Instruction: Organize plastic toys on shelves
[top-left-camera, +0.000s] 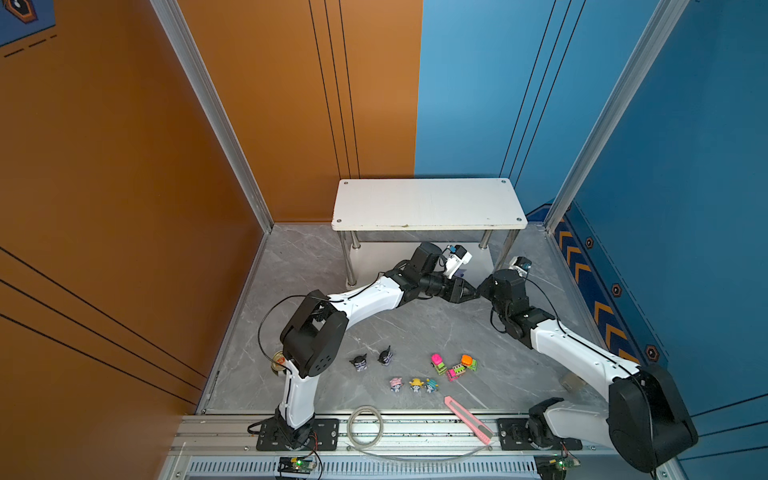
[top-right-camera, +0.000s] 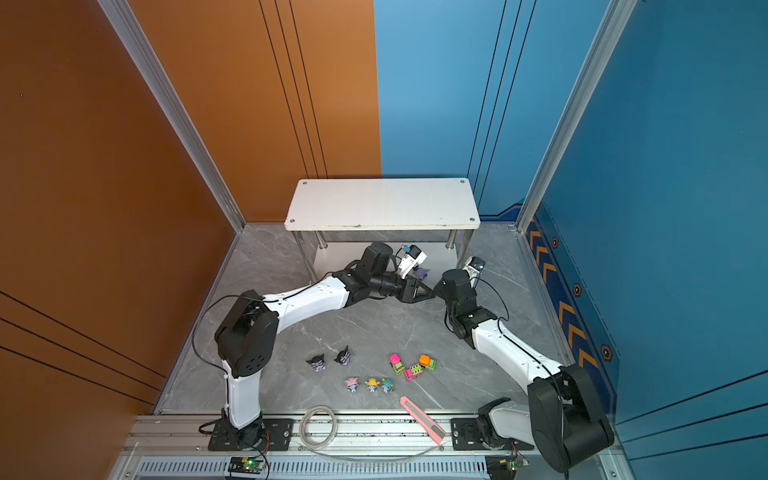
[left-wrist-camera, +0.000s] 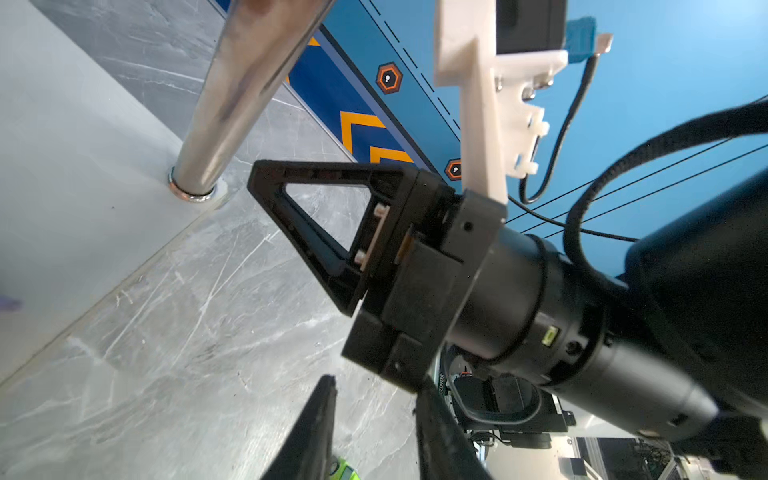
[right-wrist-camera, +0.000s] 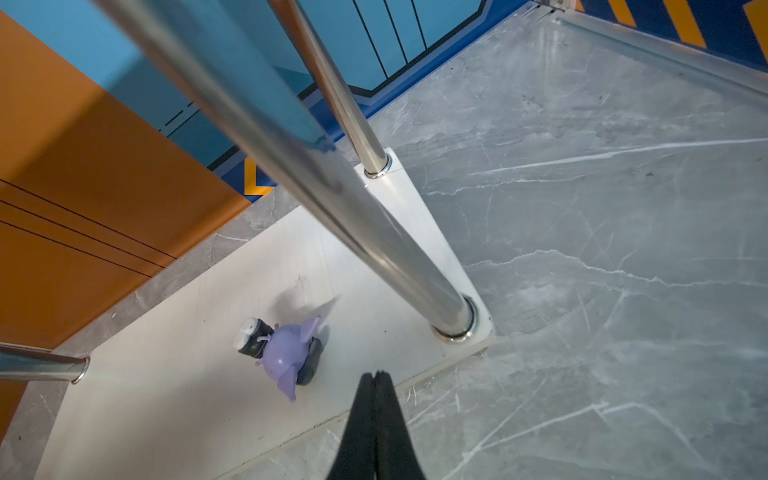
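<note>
On the shelf's lower board (right-wrist-camera: 200, 384), a purple toy (right-wrist-camera: 286, 352) lies with a small black-and-white piece (right-wrist-camera: 253, 337) against it. Seen in the right wrist view, my right gripper is shut, its fingertips together just off the board's front edge, toy to their left. My left gripper has its fingers apart, nothing held between them. Both hands are close together before the shelf in the top views. Loose toys on the floor include two dark figures (top-left-camera: 359, 362), small figures (top-left-camera: 416, 385), and pink, green and orange pieces (top-left-camera: 456, 371).
The white upper shelf (top-left-camera: 428, 204) stands over the lower board on metal legs (right-wrist-camera: 384, 264). One leg is close to my right gripper. A pink cutter (top-left-camera: 469, 420) and a coiled tube (top-left-camera: 365, 425) rest at the front rail. Floor around the toys is clear.
</note>
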